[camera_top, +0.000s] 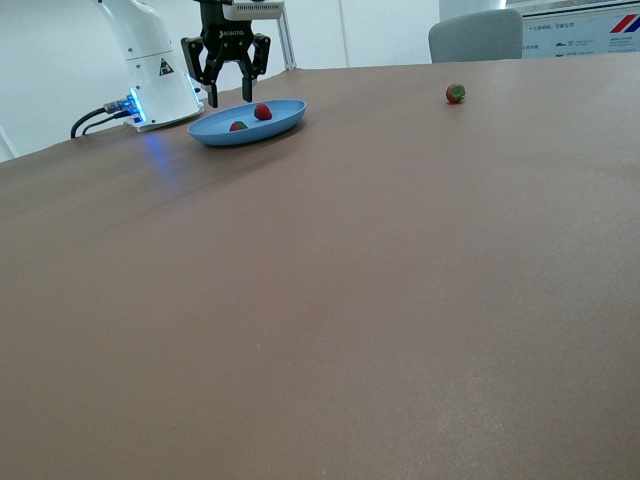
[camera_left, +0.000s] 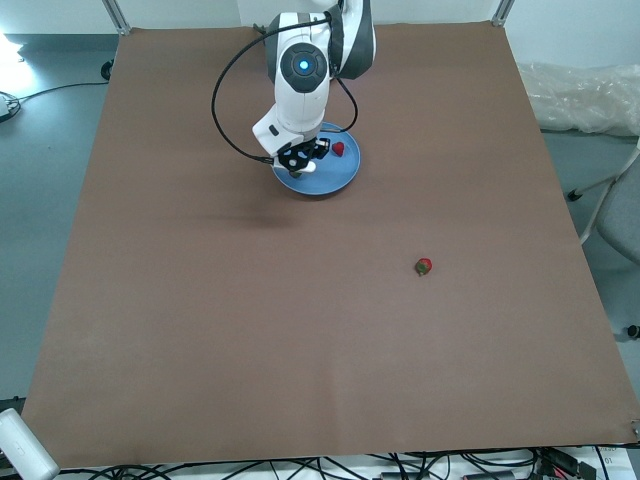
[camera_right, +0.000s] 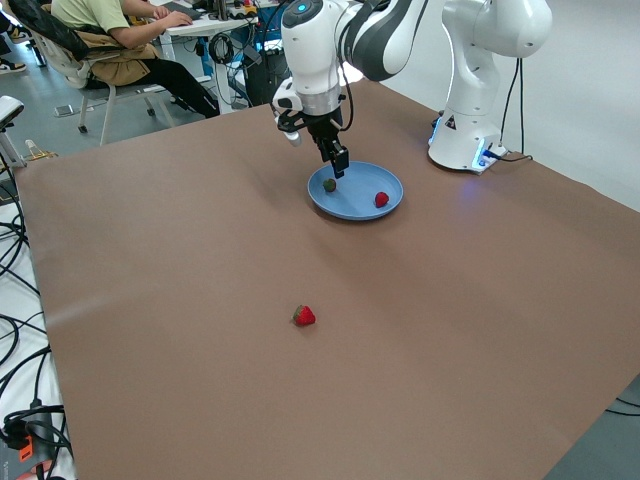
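My black gripper (camera_top: 227, 98) hangs low over a blue plate (camera_right: 355, 207), its two fingers apart with nothing seen between them. One red strawberry (camera_right: 382, 199) lies on the plate. A second, greener-looking strawberry (camera_right: 329, 186) sits on the plate beneath the gripper, partly hidden in the left view. A third strawberry (camera_left: 424, 266) lies alone on the brown table (camera_left: 300, 350), out toward the middle, away from the plate.
The arm's white base (camera_right: 460, 140) stands at the table edge beside the plate, with cables. Cables also run along another edge. A person sits at a desk beyond the table in the right view. Most of the tabletop is bare.
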